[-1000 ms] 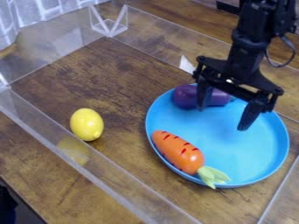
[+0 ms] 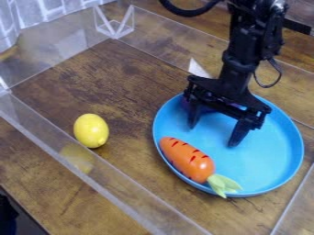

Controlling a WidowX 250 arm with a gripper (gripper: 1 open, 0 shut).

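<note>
My black gripper (image 2: pixel 226 114) reaches down into the blue plate (image 2: pixel 258 163), its fingers spread open over the back half of it. Behind the left finger a small part of a purple vegetable (image 2: pixel 208 102) shows; the rest is hidden, and I cannot tell whether the fingers touch it. An orange toy carrot (image 2: pixel 188 160) with a pale green top lies at the front left of the plate.
A yellow oval object (image 2: pixel 91 130) sits on the wooden table (image 2: pixel 86 64) left of the plate. Clear plastic edges run along the left and front. The wood at the upper left is clear.
My gripper has moved lower into the plate, slightly leftward, and now covers most of the purple vegetable. The carrot and yellow object have not moved.
</note>
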